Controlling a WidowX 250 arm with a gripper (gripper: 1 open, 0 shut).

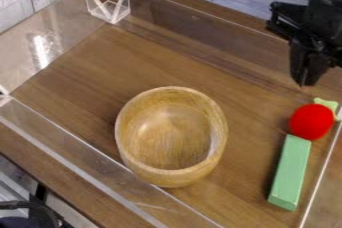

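My black gripper (pixel 307 72) is at the upper right, raised above and apart from a red round object (pixel 310 121); whether its fingers are open or shut is unclear. The red object lies near the upper end of a pale green bar (pixel 290 173), with a small light green piece just behind it. A round wooden bowl (pixel 171 135) sits left of centre on the wooden surface.
Clear plastic walls edge the work surface (pixel 100 77), with a clear bracket (pixel 110 6) at the upper left. The back and left of the surface are free. Dark cables show at the bottom left.
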